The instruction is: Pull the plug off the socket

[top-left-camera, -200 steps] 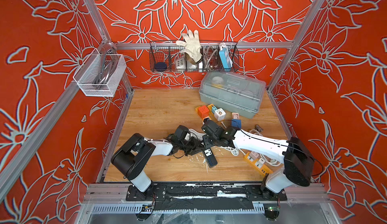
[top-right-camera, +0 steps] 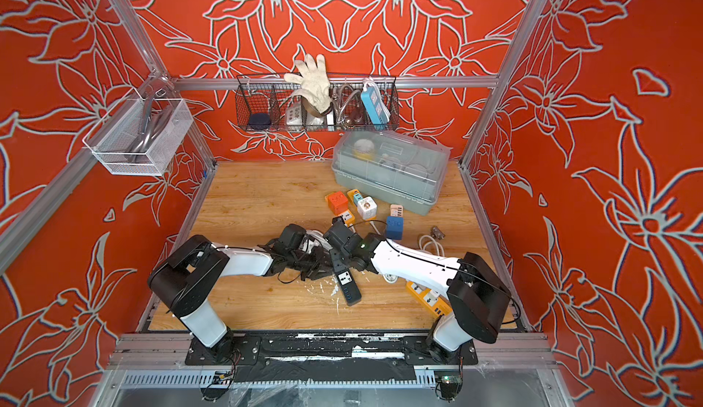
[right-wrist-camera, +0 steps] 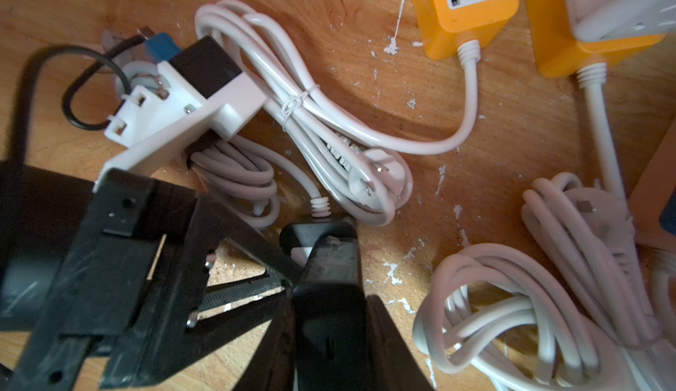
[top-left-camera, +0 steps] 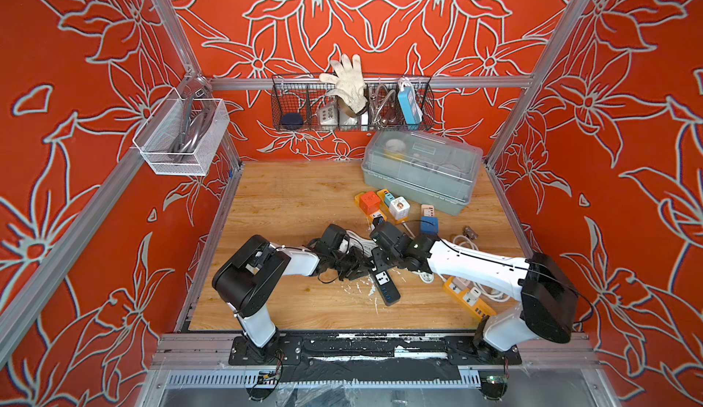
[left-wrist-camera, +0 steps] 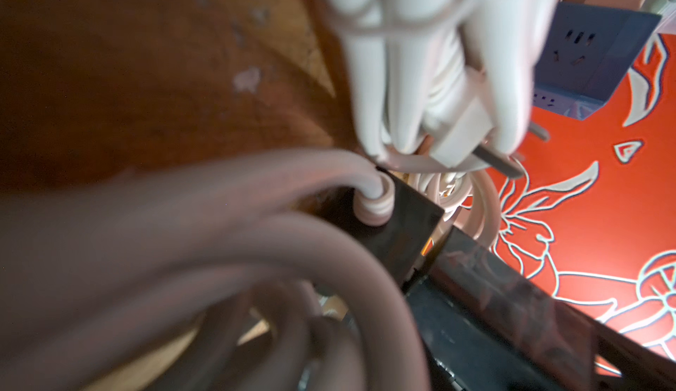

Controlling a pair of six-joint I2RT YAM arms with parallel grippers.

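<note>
A black power strip [top-left-camera: 389, 292] with pale socket faces lies slanted on the table, its cable end toward the back. From the left, my left gripper [top-left-camera: 364, 266] reaches its side and looks shut on the strip body. In the left wrist view, cables cover the left fingers, but the strip's cable end [left-wrist-camera: 408, 225] shows. Over the strip, my right gripper is shut on a black block that looks like a plug [right-wrist-camera: 329, 285]. Whether that plug still touches the socket cannot be seen; dark parts overlap there.
Bundled white cables [right-wrist-camera: 338, 130] lie just behind the strip, with more coils [right-wrist-camera: 521, 306] to its right. Orange strips [right-wrist-camera: 468, 11] and a blue cube [top-left-camera: 429, 224] stand farther back. The grey toolbox [top-left-camera: 421, 169] fills the back right. Bare table [top-left-camera: 278, 194] shows at back left.
The left arm's elbow has shifted slightly to the right, and its gripper slightly forward. The strip's near end has moved a little to the right. The right arm has shifted slightly.
</note>
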